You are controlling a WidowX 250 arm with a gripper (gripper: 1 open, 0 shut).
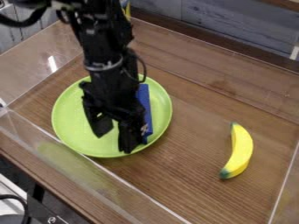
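My black gripper [114,124] hangs low over a green plate [70,127] left of centre, its fingers open. A blue object [143,98] on the plate sits just behind and to the right of the gripper, which hides much of it. Whether the fingers touch it I cannot tell.
A yellow banana [239,149] lies on the wooden table [222,87] at the right. The table is clear between plate and banana and toward the back. A small yellow item shows at the back edge, mostly behind the arm.
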